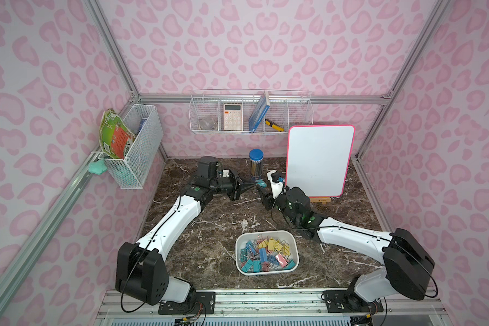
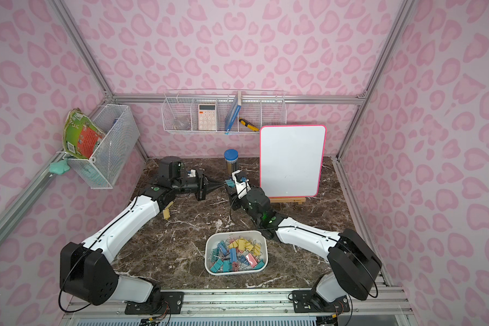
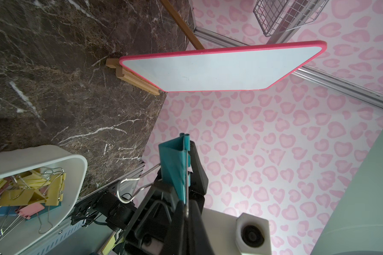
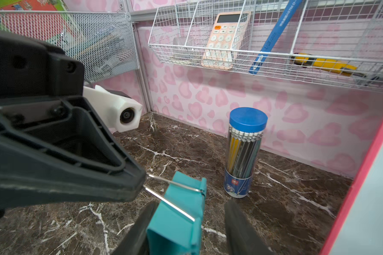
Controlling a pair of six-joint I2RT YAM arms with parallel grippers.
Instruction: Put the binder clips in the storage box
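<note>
A teal binder clip (image 4: 174, 216) (image 3: 172, 163) (image 1: 261, 183) is held in the air at the tips of my left gripper (image 1: 254, 183), shut on it. My right gripper (image 1: 266, 190) is around the clip from the other side, part open; in the right wrist view its near finger is blurred. The white storage box (image 1: 240, 244) at the front middle holds many pink, yellow, blue and teal clips. Yellow clips (image 2: 166, 213) lie on the table at the left, behind my left arm in the top left view.
A whiteboard (image 1: 319, 160) on a wooden stand is at the back right, close to my right gripper. A pencil tub (image 1: 256, 157) stands at the back middle. Wire baskets (image 1: 206, 130) hang on the back and left walls.
</note>
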